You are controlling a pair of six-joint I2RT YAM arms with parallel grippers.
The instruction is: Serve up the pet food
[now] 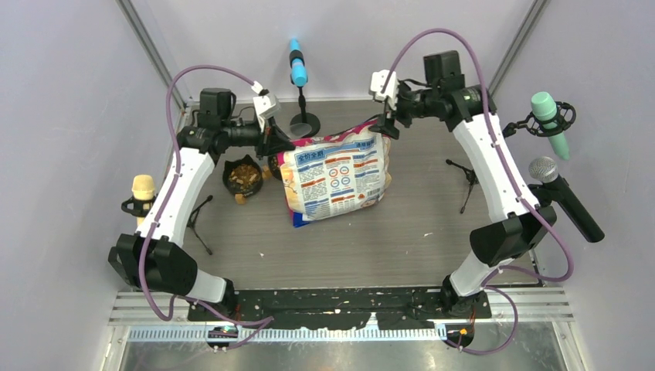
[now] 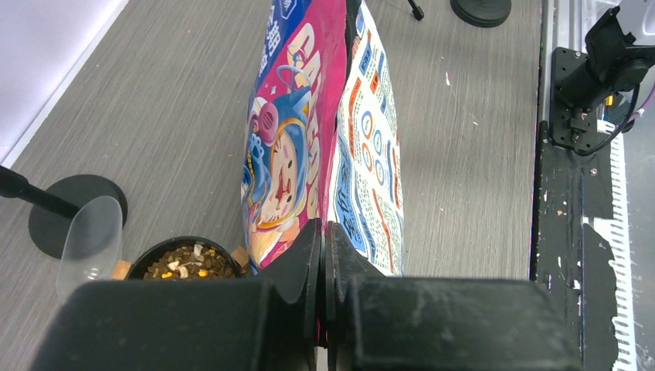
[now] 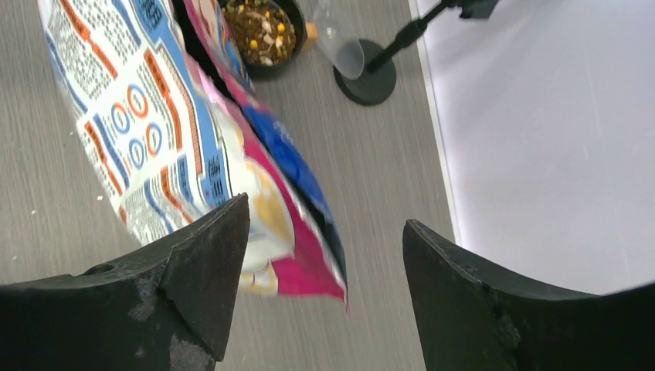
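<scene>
The pet food bag [image 1: 336, 178] is held upright by its top edge across the middle of the table, printed white face to the front, pink and blue edges showing. My left gripper is shut on the pink edge at the bag's left end [image 2: 286, 170]. My right gripper is open above the bag's other end, whose pink and blue edge [image 3: 305, 239] lies between and below its fingers, not gripped. Black bowls of kibble [image 1: 244, 176] stand left of the bag; one [image 2: 182, 260] is partly hidden in the top view. A clear cup [image 2: 91, 239] stands by that bowl.
A black stand [image 1: 305, 124] with a blue microphone is at the back. Tripod legs [image 1: 467, 185] stand right and left. The front of the table [image 1: 355, 255] is clear. Other microphones flank the table.
</scene>
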